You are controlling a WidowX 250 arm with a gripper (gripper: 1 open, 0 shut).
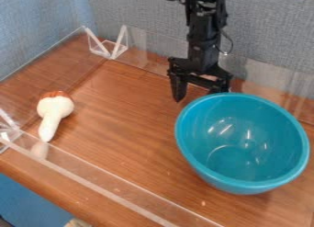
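My black gripper (196, 84) hangs over the back middle of the wooden table, its fingers pointing down just behind and left of a large teal bowl (241, 143). Its fingers look parted; whether anything is between them is too dark to tell, and none shows. A white mushroom-like object (54, 111) with an orange top lies at the left, its stem toward the front.
Clear plastic walls with white brackets (106, 45) edge the table at back and front left. The middle and back left of the wooden surface (123, 130) are bare.
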